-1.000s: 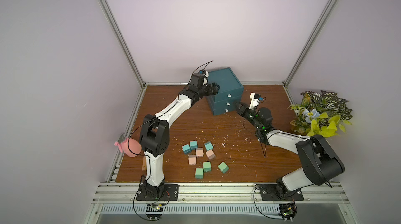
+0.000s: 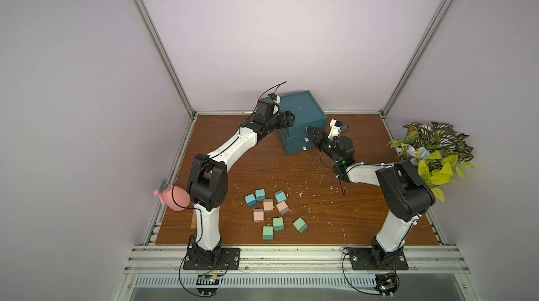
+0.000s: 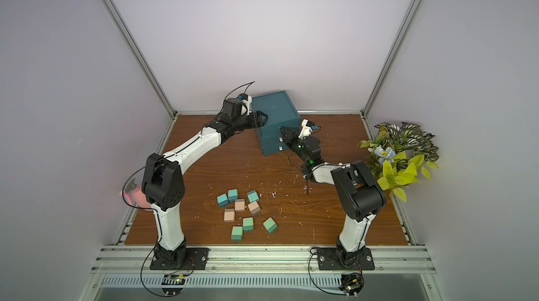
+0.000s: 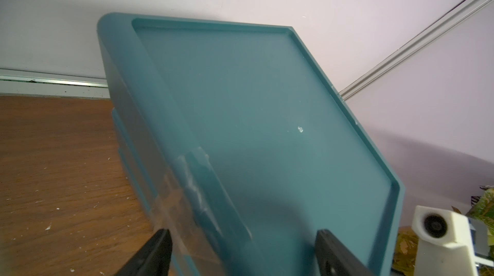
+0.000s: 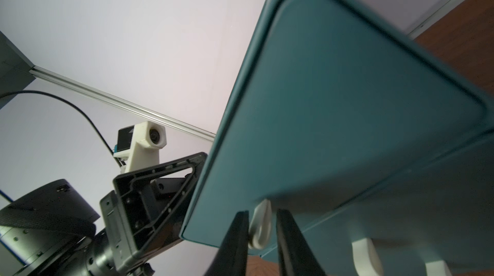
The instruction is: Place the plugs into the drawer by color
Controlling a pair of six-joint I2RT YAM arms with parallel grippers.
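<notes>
A teal drawer cabinet (image 2: 303, 104) with white handles sits at the back middle. My left gripper is at its top left front edge, fingers apart on either side of that edge. My right gripper is at the upper drawer's white handle (image 5: 261, 219), fingers either side of it, part open; whether they touch it is unclear. Teal plugs (image 2: 250, 200), pink plugs (image 2: 258, 214) and green plugs (image 2: 299, 224) lie on the front middle of the table.
Leafy plants (image 2: 438, 160) stand at the right edge, a pink object (image 2: 176, 197) at the left. The table between the cabinet and the plugs is clear.
My right arm has moved toward the back and slightly left, bringing its gripper to the upper drawer handle. My left arm and the plugs have not visibly moved.
</notes>
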